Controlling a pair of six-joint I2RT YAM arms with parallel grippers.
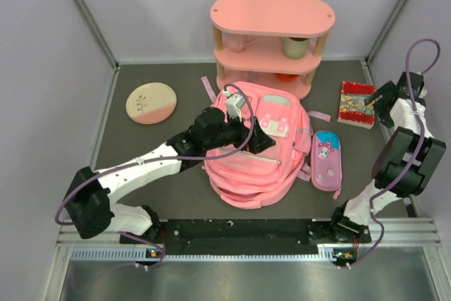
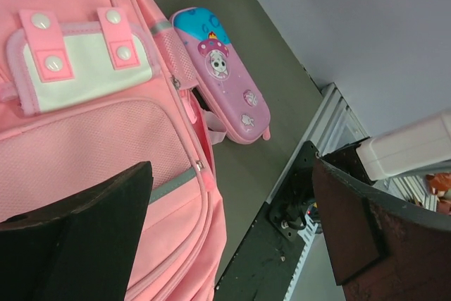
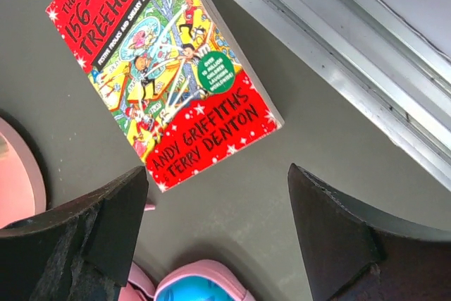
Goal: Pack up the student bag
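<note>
A pink student bag (image 1: 243,167) lies flat in the middle of the floor, its pockets facing up. Over it hangs my left gripper (image 1: 264,135), open, with nothing between its fingers. The red-edged book (image 1: 349,112) lies at the far right; its cover (image 3: 169,68) faces up in the right wrist view. My right gripper (image 1: 373,102) is by the book's right side in the top view, its fingers wide apart and empty. The pink and blue pencil case (image 1: 326,163) rests on the floor just right of the bag.
Behind the bag stands a pink shelf (image 1: 273,15) holding a green cup (image 1: 295,48). A round beige board (image 1: 151,103) lies at the left. Close beyond the book runs the metal rail (image 3: 331,61) along the right wall.
</note>
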